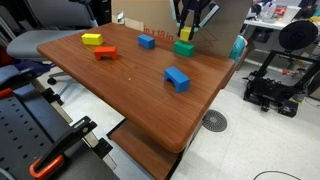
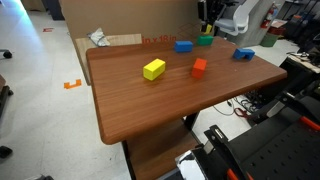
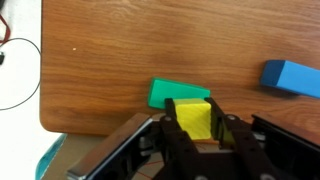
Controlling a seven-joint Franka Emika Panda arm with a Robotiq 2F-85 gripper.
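Observation:
A yellow block (image 3: 193,119) is clamped upright in my gripper, which is shut on it. In the first exterior view this yellow block (image 1: 187,34) stands just above or on the green block (image 1: 184,48) near the table's far edge; whether they touch I cannot tell. The wrist view puts the green block (image 3: 178,93) below the yellow one, partly covered by it. From the second exterior view, the green block (image 2: 205,41) shows under my gripper (image 2: 211,27) at the back of the table.
On the wooden table (image 1: 140,88) lie a blue block (image 1: 146,41), a blue arch-shaped block (image 1: 176,79), a red block (image 1: 106,52) and another yellow block (image 1: 92,39). The near middle of the tabletop is bare.

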